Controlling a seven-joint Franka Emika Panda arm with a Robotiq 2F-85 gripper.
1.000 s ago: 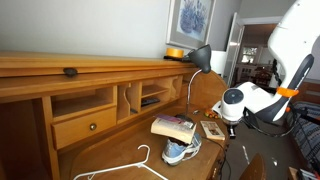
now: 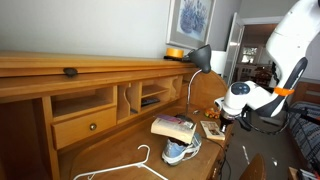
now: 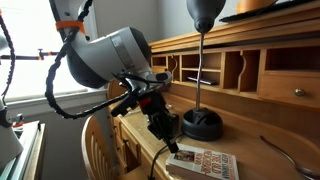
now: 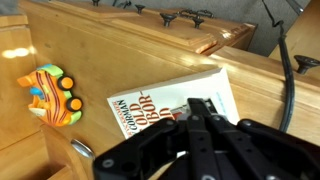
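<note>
A white book (image 4: pixel 170 103) with red and dark lettering lies flat on the wooden desk, and in the second exterior view the same book (image 3: pixel 203 162) is near the desk's front edge. My gripper is shut and covers part of the book in the wrist view. Nothing shows between its fingers. From the side, the gripper (image 3: pixel 172 143) hangs close to the book's near corner; whether it touches the cover I cannot tell. In the first exterior view the book (image 2: pixel 212 130) lies at the desk's right end, beside the arm.
An orange toy vehicle (image 4: pixel 54 95) is on the desk in the wrist view. The lamp base (image 3: pixel 202 124) stands behind the book. A dark cable (image 4: pixel 286 75) runs close by. Farther along the desk are a shoe (image 2: pixel 178 151), another book (image 2: pixel 174 127) and a white hanger (image 2: pixel 122 166).
The arm has shifted slightly at the desk's right end, its white links now sitting a little differently. The book and other desk items have stayed in place.
</note>
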